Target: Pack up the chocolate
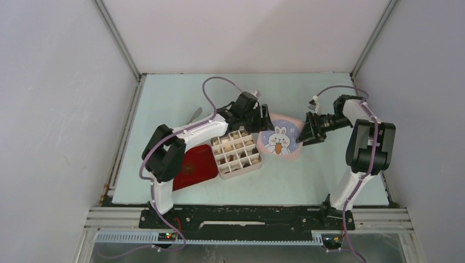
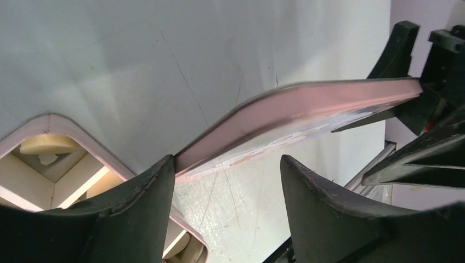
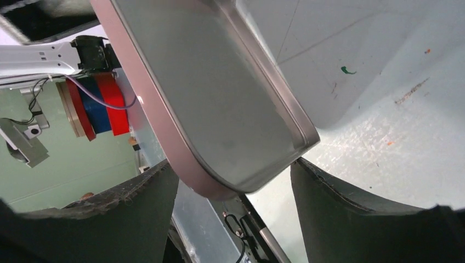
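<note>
A pink lid with a rabbit picture (image 1: 279, 137) is held tilted between both grippers, its grey inside (image 3: 219, 98) showing in the right wrist view. My left gripper (image 1: 264, 118) is part open at the lid's left edge; in its wrist view the lid's edge touches one finger. My right gripper (image 1: 311, 130) is at the opposite edge, its fingertips at the lid's corner; whether it grips is unclear. Left of the lid stands the compartment box (image 1: 237, 171) with pale and dark chocolates in its cells.
A red tray (image 1: 200, 167) lies left of the box, partly under my left arm. A metal utensil (image 1: 194, 114) lies behind it. The table's front middle and back are clear.
</note>
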